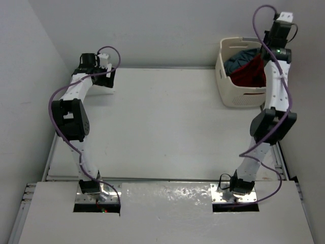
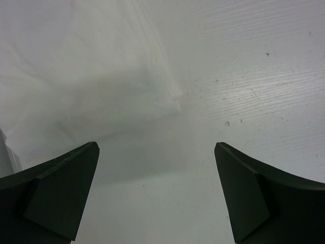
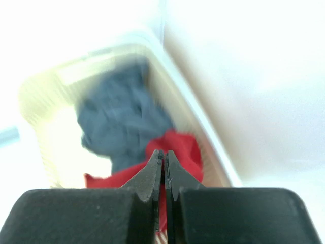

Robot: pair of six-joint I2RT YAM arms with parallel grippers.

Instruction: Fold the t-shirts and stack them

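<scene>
In the right wrist view a red shirt (image 3: pixel 183 152) rises up between the shut fingertips of my right gripper, above a cream basket with a dark blue-grey shirt (image 3: pixel 122 114) inside. The top view shows that gripper raised high over the basket (image 1: pixel 236 96) at the back right, red cloth hanging beneath it. A pale white folded cloth (image 2: pixel 86 91) lies flat at the back left, partly hidden by my left arm. My left gripper is open just above its near edge, nothing between the fingers.
The middle and front of the white table (image 1: pixel 162 127) are clear. Walls close in the back and both sides, near the basket and the left arm.
</scene>
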